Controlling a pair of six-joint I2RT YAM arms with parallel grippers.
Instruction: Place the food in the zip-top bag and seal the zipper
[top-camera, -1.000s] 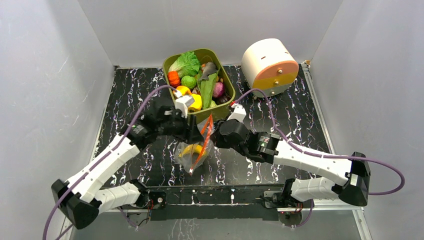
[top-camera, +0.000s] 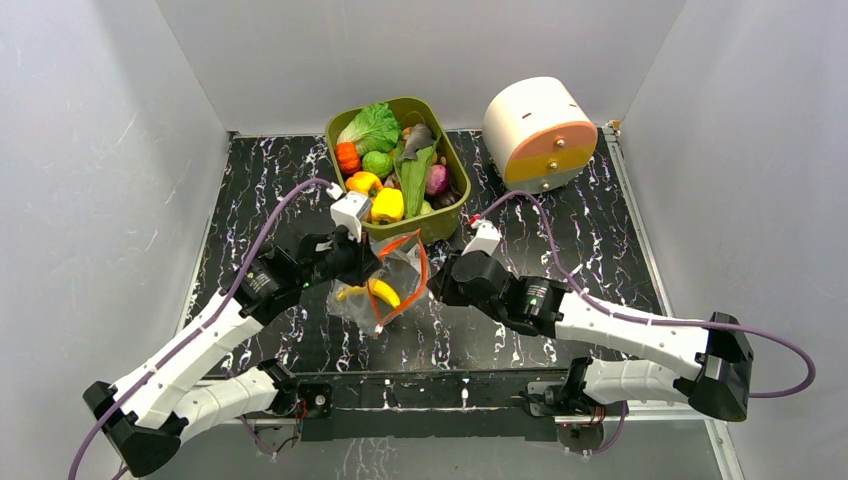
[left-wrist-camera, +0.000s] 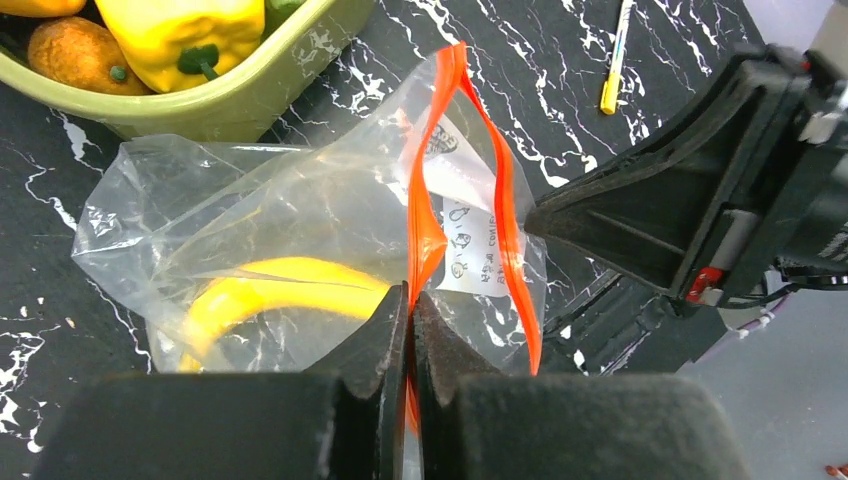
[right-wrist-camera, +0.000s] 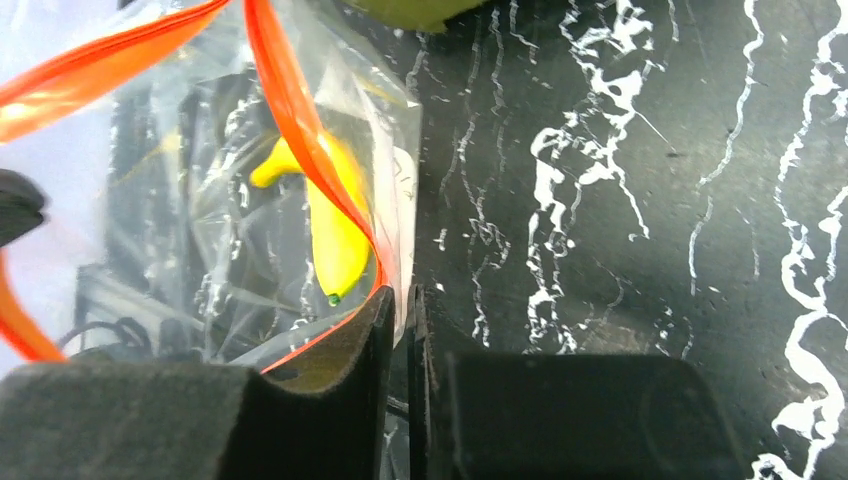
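A clear zip bag with orange zipper strips holds a yellow banana (top-camera: 388, 293), also visible in the right wrist view (right-wrist-camera: 338, 245). My left gripper is shut at the left side of the opening, on the orange strip's edge. My right gripper is at the bag's other edge, its fingertips close together with the clear rim at them; whether they grip it is hard to tell. The two zipper strips stand apart.
A green bin (top-camera: 448, 225) of vegetables stands behind the bag. A cream cylindrical container (top-camera: 530, 110) sits at back right. A yellow marker (left-wrist-camera: 615, 70) lies on the marble surface (top-camera: 600, 240), which is clear at both sides.
My left gripper has moved left, drawing the bag's opening wider and shifting the bag leftward. My right gripper has shifted slightly right and toward the front.
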